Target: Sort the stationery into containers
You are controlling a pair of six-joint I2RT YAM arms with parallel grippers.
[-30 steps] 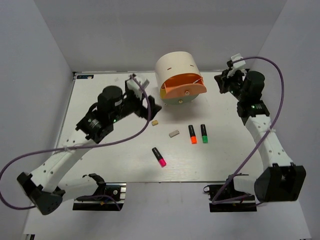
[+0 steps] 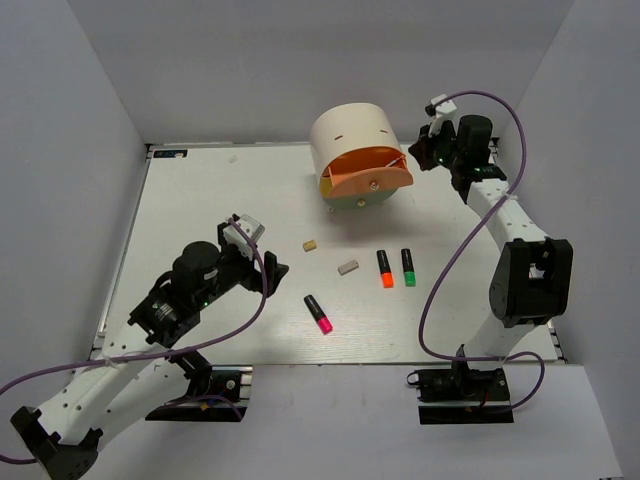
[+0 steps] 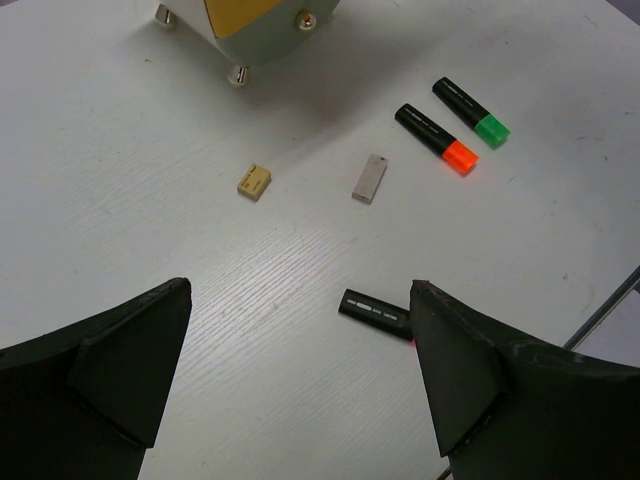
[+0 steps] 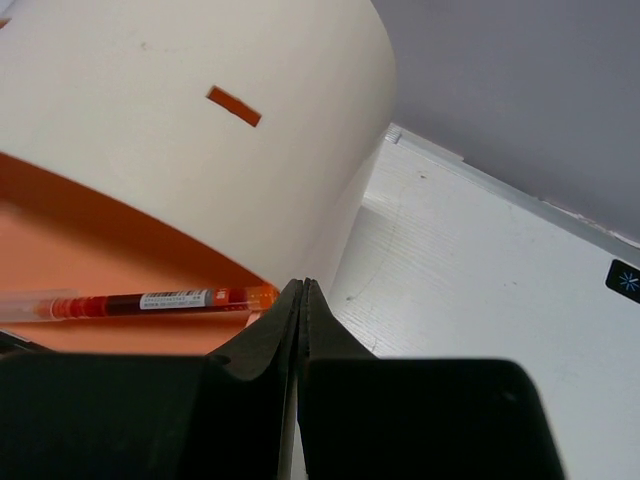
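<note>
The rounded cream container [image 2: 355,125] stands at the back centre with its orange drawer [image 2: 368,182] pulled out. A pen with orange-red ends [image 4: 170,303] lies in that drawer. My right gripper [image 2: 420,158] is shut, just right of the container, with nothing showing between its fingers. At left, my left gripper [image 2: 278,272] stands open and empty above the table. A black highlighter with a pink cap [image 2: 318,314], one with an orange cap [image 2: 385,268] and one with a green cap [image 2: 408,267] lie loose, as do a tan block [image 3: 254,182] and a grey block [image 3: 370,179].
The white table [image 2: 200,190] is mostly bare at back left and along its right side. Purple cables hang along both arms. A small black tag [image 4: 623,281] lies near the back left corner.
My left gripper has moved down and left, away from the container's side. The right arm has shifted left and slightly back, closer to the container. The loose stationery has stayed put.
</note>
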